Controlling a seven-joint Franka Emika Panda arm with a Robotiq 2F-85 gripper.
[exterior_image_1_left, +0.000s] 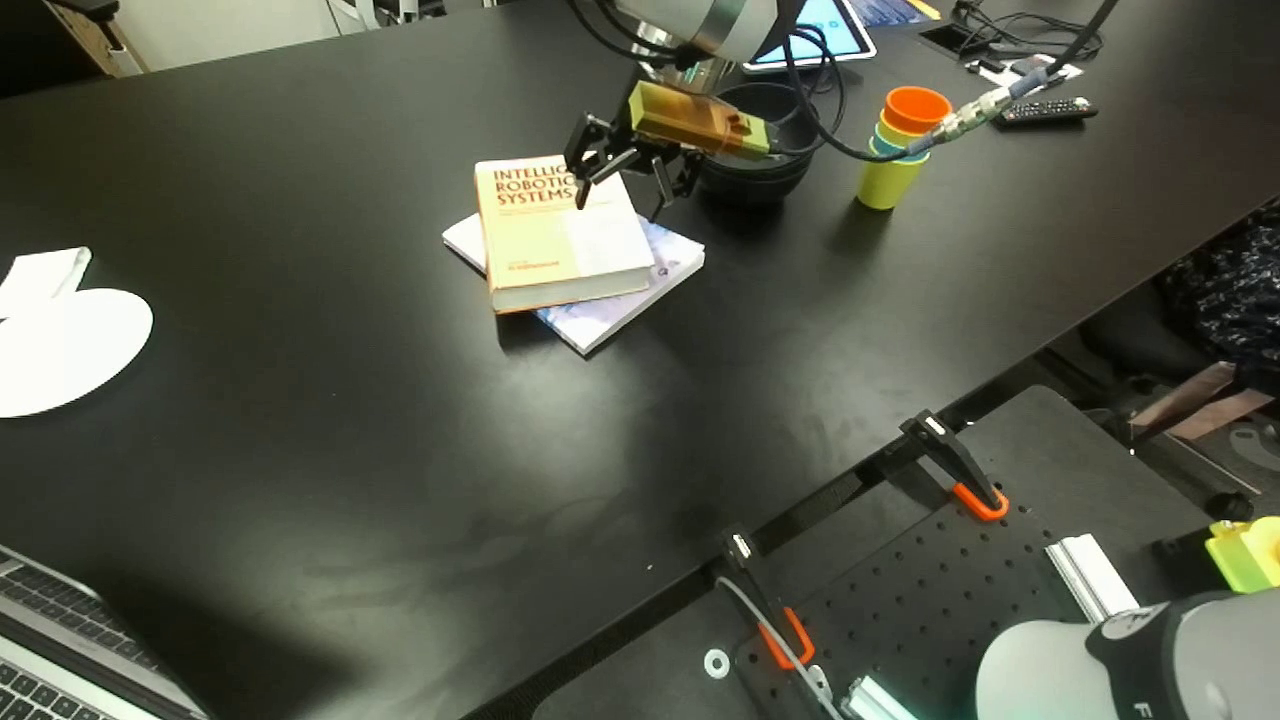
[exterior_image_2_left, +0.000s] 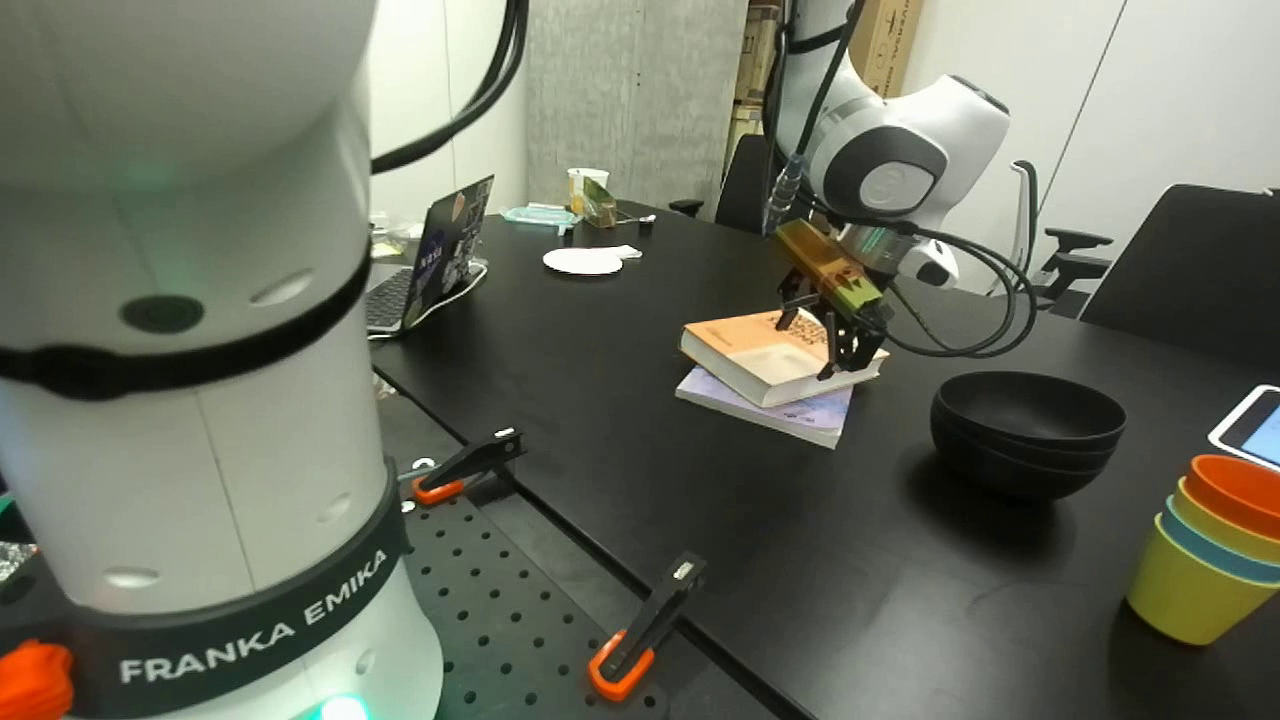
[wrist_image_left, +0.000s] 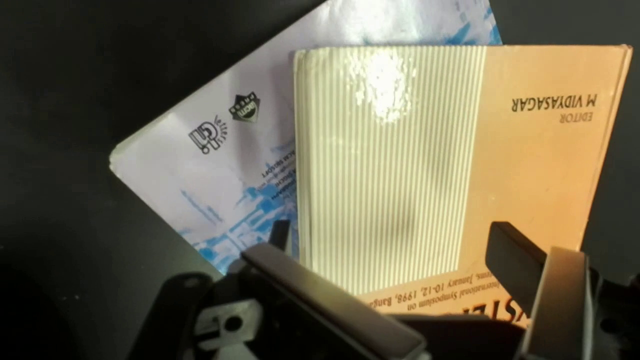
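Note:
An orange-and-cream hardcover book (exterior_image_1_left: 558, 246), titled Intelligent Robotic Systems, lies flat on top of a thinner white-and-blue book (exterior_image_2_left: 786, 414). The lower book (wrist_image_left: 198, 162) is turned at an angle, so its corners stick out from under the upper one. My gripper (exterior_image_1_left: 620, 202) is open, its fingers pointing down at the far right part of the stack. In the wrist view the gripper spreads across the titled end of the orange book (wrist_image_left: 534, 162). Nothing is between its fingers. Whether a fingertip touches either book, I cannot tell.
Black stacked bowls (exterior_image_2_left: 1026, 426) stand right of the books, with a stack of coloured cups (exterior_image_1_left: 896, 156) beyond. A white plate (exterior_image_1_left: 72, 348) lies at the left, and a laptop (exterior_image_1_left: 72, 636) sits at the near left corner. Open table lies in front of the books.

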